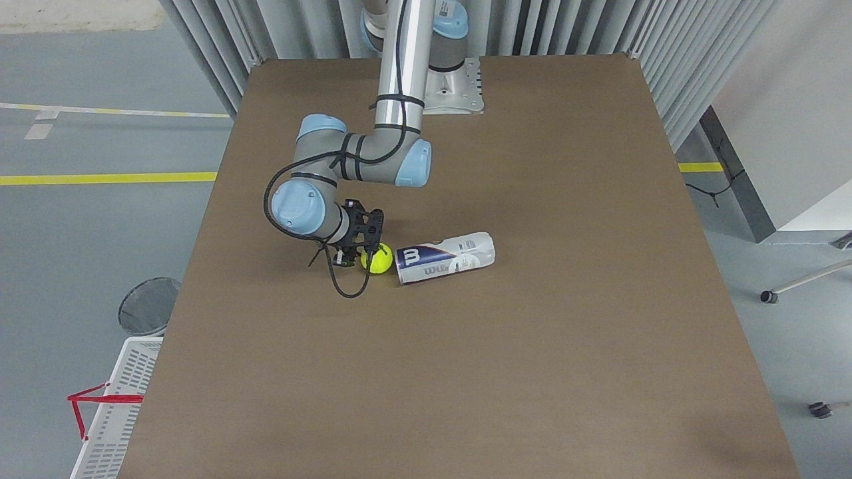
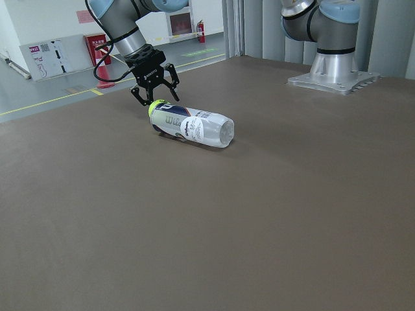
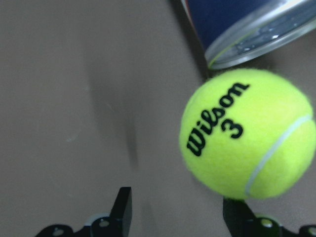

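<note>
A yellow Wilson tennis ball (image 1: 377, 260) (image 2: 156, 105) (image 3: 247, 132) lies on the brown table at the left end of a clear, labelled tube can (image 1: 444, 257) (image 2: 191, 126) (image 3: 232, 19), which lies on its side. My black gripper is open above the table beside the ball, with two fingertips at the bottom of the wrist view; the ball sits up and to the right of their gap, partly over the right fingertip.
The table (image 1: 519, 359) is otherwise bare around them. The arm's base (image 1: 455, 92) stands at the back edge. A white basket (image 1: 120, 431) and a mesh bin (image 1: 148, 303) stand off the left side.
</note>
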